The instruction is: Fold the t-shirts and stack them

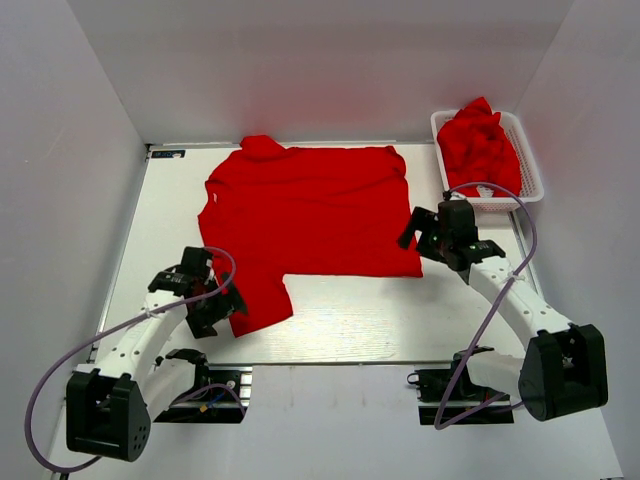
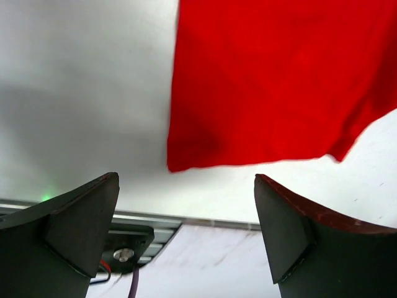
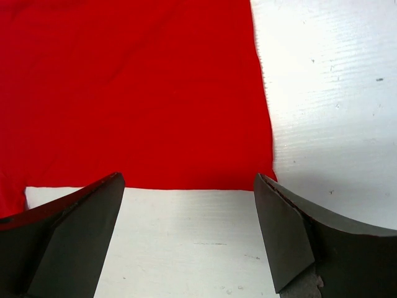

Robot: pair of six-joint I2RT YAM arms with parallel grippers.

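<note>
A red t-shirt (image 1: 310, 215) lies spread on the white table, with one sleeve (image 1: 262, 300) reaching toward the front left. Its far left corner is bunched up. Over that sleeve's outer edge my left gripper (image 1: 217, 312) hangs open; the left wrist view shows the sleeve end (image 2: 248, 124) ahead of the fingertips, nothing between them. At the shirt's right edge, my right gripper (image 1: 416, 232) is open too. From the right wrist, the shirt's straight near edge and corner (image 3: 263, 167) appear just beyond the parted fingers, which hold no cloth.
A white basket (image 1: 533, 172) with crumpled red cloth (image 1: 480, 150) stands at the back right. Bare table (image 1: 350, 320) shows in front of the shirt. Grey walls close in the left, back and right.
</note>
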